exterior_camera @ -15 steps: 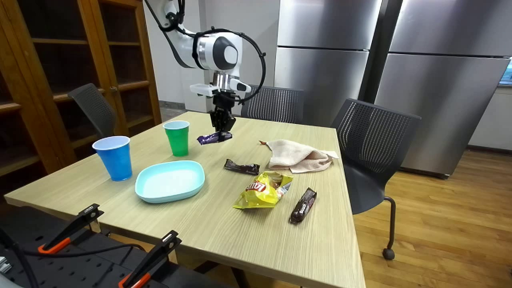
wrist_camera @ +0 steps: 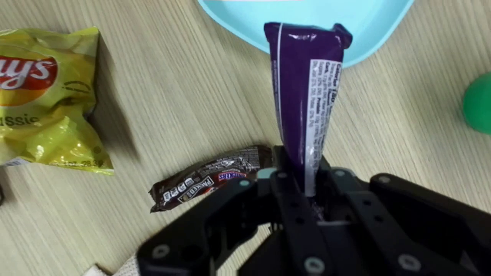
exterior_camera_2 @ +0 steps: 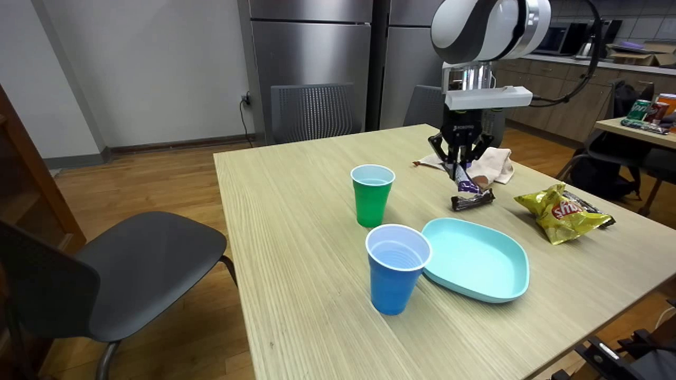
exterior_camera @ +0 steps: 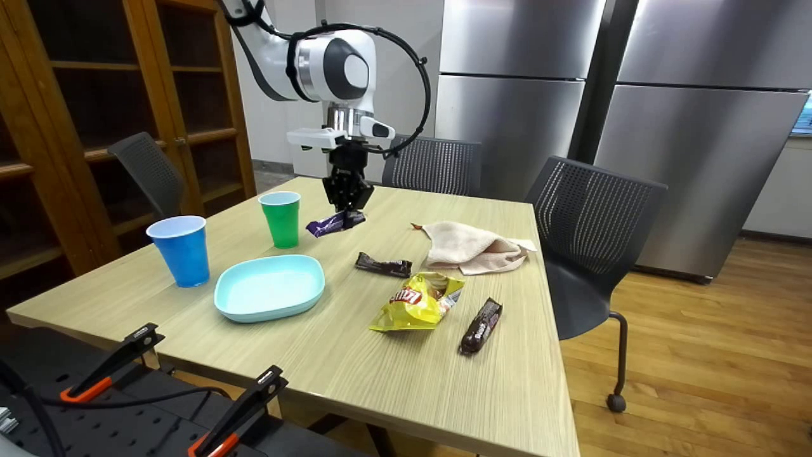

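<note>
A purple-wrapped bar (wrist_camera: 299, 92) is pinched near one end between the fingers of my gripper, its free end pointing up in the wrist view. In exterior view 1 the bar (exterior_camera: 325, 225) hangs above the table, to the right of the green cup (exterior_camera: 282, 221). The light blue tray (exterior_camera: 236, 306) is empty and stands nearer the front edge. Below the gripper in the wrist view, a dark Snickers bar (wrist_camera: 209, 177) lies on the tabletop, partly hidden by a finger.
Left of the tray stands a blue cup (exterior_camera: 183, 251). A yellow chip bag (exterior_camera: 415, 304), another dark bar (exterior_camera: 481, 326) and a beige cloth (exterior_camera: 468, 245) occupy the right side. Bare tabletop (exterior_camera_2: 304, 209) stretches left of the cups in exterior view 2.
The arm has shifted slightly left and toward the camera in exterior view 1, carrying the purple bar with it. Everything on the table has stayed put.
</note>
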